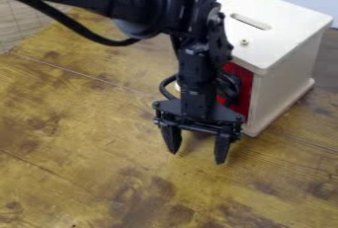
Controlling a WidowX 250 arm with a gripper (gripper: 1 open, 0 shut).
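The black gripper (197, 145) hangs low over the wooden floor, pointing down, its two fingers apart with nothing between them. It is in front of a white box (284, 74) whose red front (239, 93) is partly hidden behind the arm and its cables.
The wooden surface (86, 148) is clear to the left and in the foreground. The box's top (278, 15) has a slot and a small knob. A pale mat or surface (20, 20) lies at the top left.
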